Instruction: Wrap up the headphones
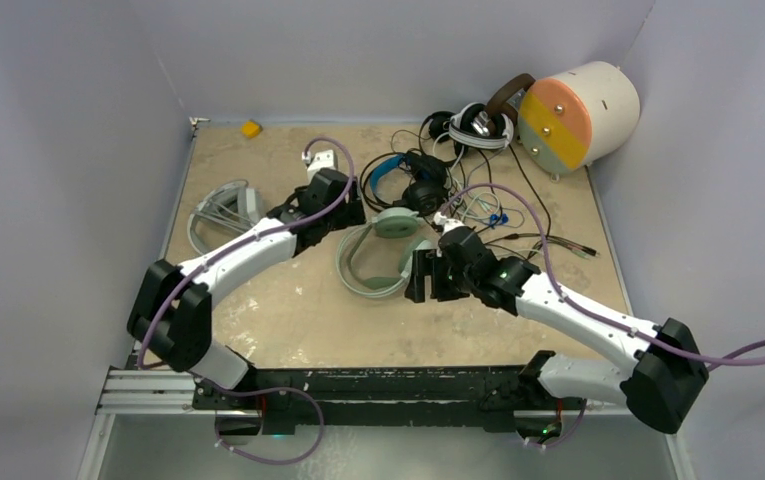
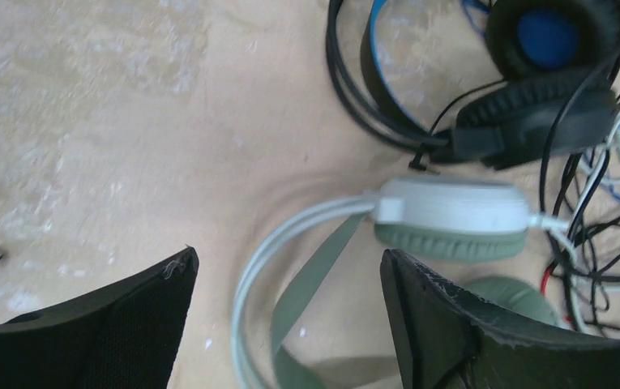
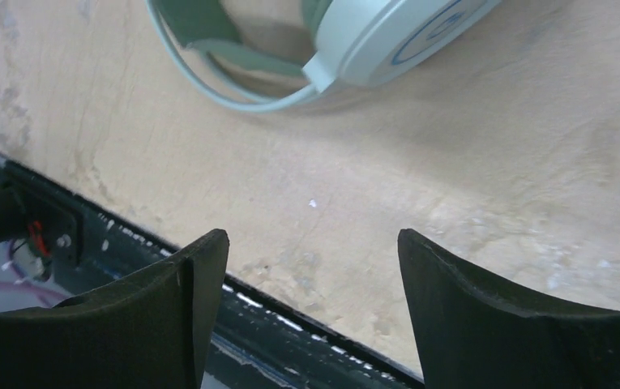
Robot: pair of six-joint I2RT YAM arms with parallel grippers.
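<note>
Green headphones lie at the middle of the table, their curved headband towards the front left. Above their upper left side my left gripper stands open; in the left wrist view one pale cup and the headband show beyond its fingers, and nothing is between them. At the headphones' right side is my right gripper, its fingers apart. In the right wrist view bare table shows between those fingers, with the near cup and band ahead of them.
Black headphones with blue padding and tangled cables lie behind. At the left is a grey headset with its cord looped round. A large striped drum carries hung headphones at the back right. The front table is clear.
</note>
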